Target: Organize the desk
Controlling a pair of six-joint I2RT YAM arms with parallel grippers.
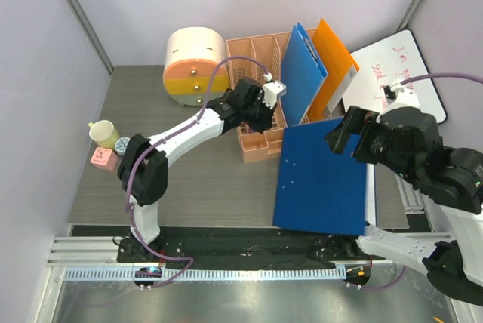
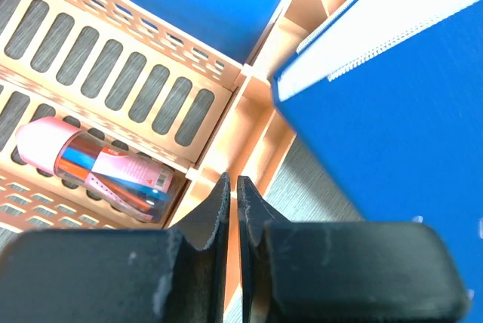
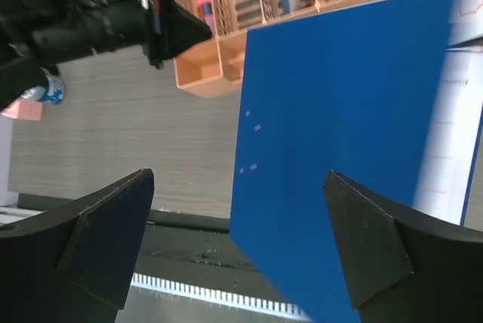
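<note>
A blue folder [image 1: 321,179] has tipped over in front of the peach organizer [image 1: 260,153], its cover facing up and white pages showing along its right side; its outline is blurred in the right wrist view. Another blue folder [image 1: 303,74] and an orange folder [image 1: 332,55] stand upright in the organizer slots. My right gripper is open above the tipped folder, nothing between its fingers. My left gripper is shut over the organizer's front compartments, with nothing showing between its fingertips. A pink-capped pen case [image 2: 113,168] lies in one slot.
A whiteboard [image 1: 396,74] with red writing lies at the right back. The rounded drawer box [image 1: 195,55] stands left of the organizer. A yellow mug [image 1: 103,133] and a pink block [image 1: 104,158] sit at the far left. The desk's left front is clear.
</note>
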